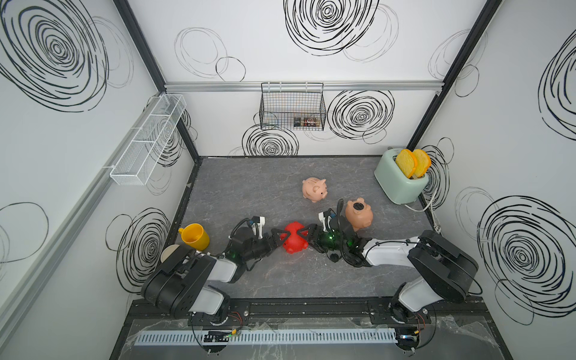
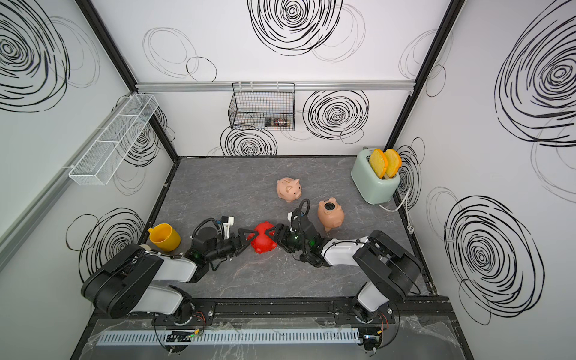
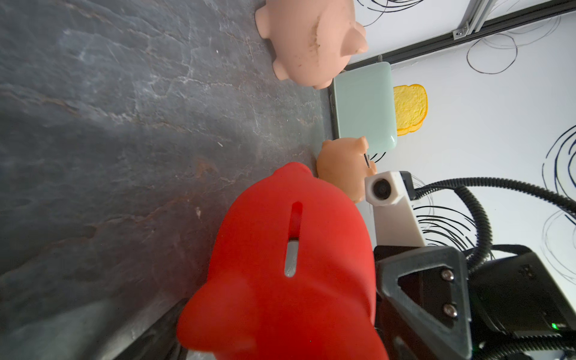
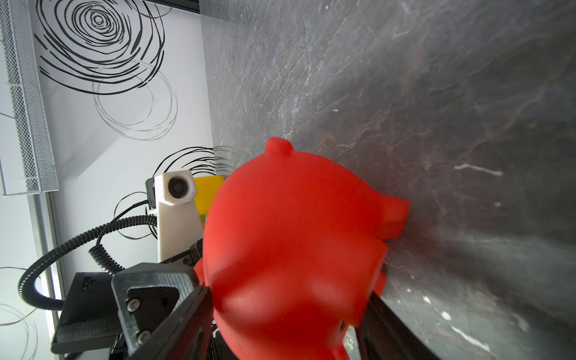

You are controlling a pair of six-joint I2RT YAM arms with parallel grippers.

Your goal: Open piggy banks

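The red piggy bank (image 1: 294, 242) sits at mid-table between my two grippers, its coin slot on the upper side in the left wrist view. My right gripper (image 1: 306, 234) is shut on one end of it, dark fingers (image 4: 390, 333) pressing on either side. Around the opposite end my left gripper (image 1: 282, 236) stands open, with its fingertips mostly hidden behind the red body. A pink piggy bank (image 1: 314, 189) stands upright farther back. The larger tan piggy bank (image 1: 358, 214) lies tipped, showing a dark round spot, close behind the right gripper.
A mint toaster (image 1: 396, 181) with bread slices stands at the back right. At the left is a yellow mug (image 1: 195, 237), near the left arm. A wire basket (image 1: 292, 108) hangs on the back wall. The back left of the table is clear.
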